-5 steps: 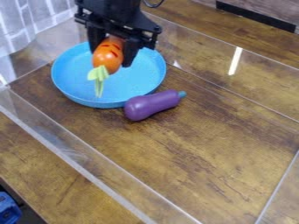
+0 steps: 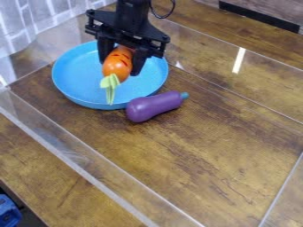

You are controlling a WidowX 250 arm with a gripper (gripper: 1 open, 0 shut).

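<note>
An orange toy carrot [image 2: 116,64] with pale green leaves hangs tilted, leaves down, in my gripper [image 2: 117,53], which is shut on it over a blue plate [image 2: 76,82]. Whether the leaves touch the plate I cannot tell. A purple toy eggplant [image 2: 151,106] lies just outside the plate, at its lower right.
The wooden table [image 2: 207,155] is clear to the right and front. Clear walls run along the left and right sides. A blue object [image 2: 7,213] shows at the bottom left corner.
My gripper has shifted slightly to the right with the carrot, which has moved a little right and down. The plate and eggplant stay put.
</note>
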